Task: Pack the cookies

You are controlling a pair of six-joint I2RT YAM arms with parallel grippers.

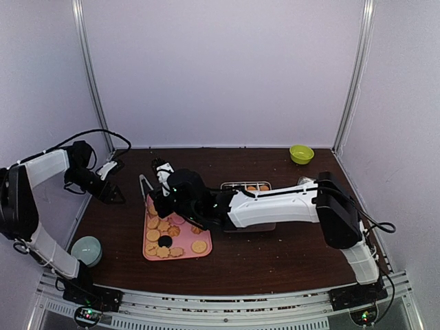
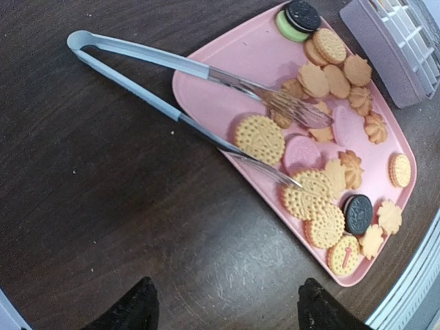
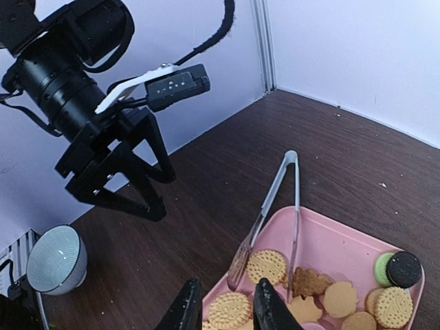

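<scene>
A pink tray (image 2: 234, 89) holds assorted cookies (image 2: 313, 192). Tongs (image 2: 137, 55) lie across it, tips over the cookies. My left gripper (image 1: 113, 194) hangs left of the tray, raised, its fingers apart, nothing visible between them. My right gripper (image 1: 161, 199) is over the tray; in the right wrist view its fingertips sit low over the cookies, and whatever is between them cannot be made out.
A container with a rack (image 2: 381, 48) stands right of the tray, partly behind the right arm. A pale bowl (image 1: 86, 251) is at front left, a green bowl (image 1: 301, 154) at back right.
</scene>
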